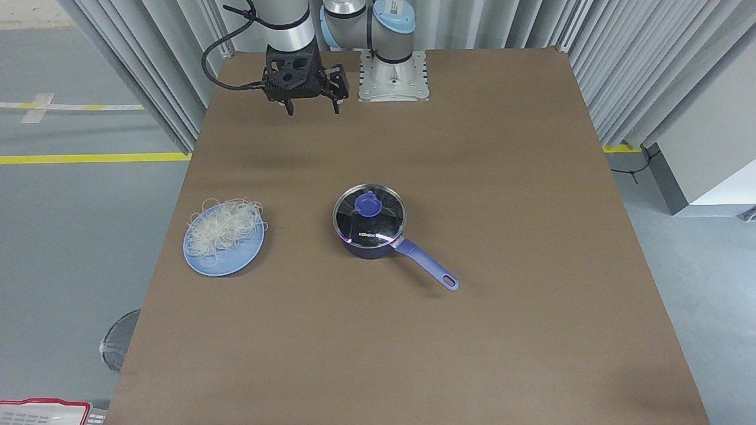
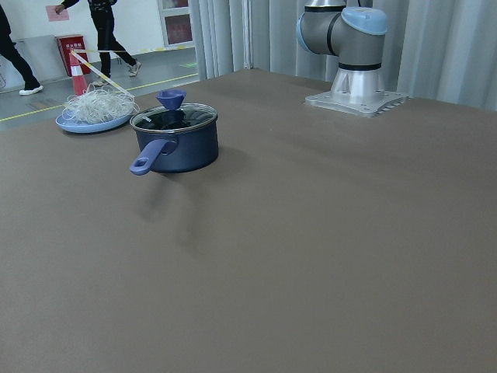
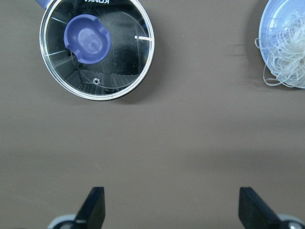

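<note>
A blue saucepan with a glass lid (image 1: 375,223) and a purple knob (image 3: 87,39) stands mid-table, its handle (image 1: 432,265) pointing toward the front right; in the left view (image 2: 177,144) it is upright. Left of it is a light blue plate (image 1: 241,255) heaped with pale stringy noodle-like strands (image 1: 223,226). My gripper (image 1: 312,110) is above the back of the table, apart from both. In the wrist view its fingers stand wide open at the bottom edge (image 3: 171,207), nothing between them.
The brown table (image 1: 531,248) is clear elsewhere. The robot base (image 1: 393,88) sits at the back edge. A bin and a red-rimmed basket are on the floor at the left. Two people walk in the background of the left view.
</note>
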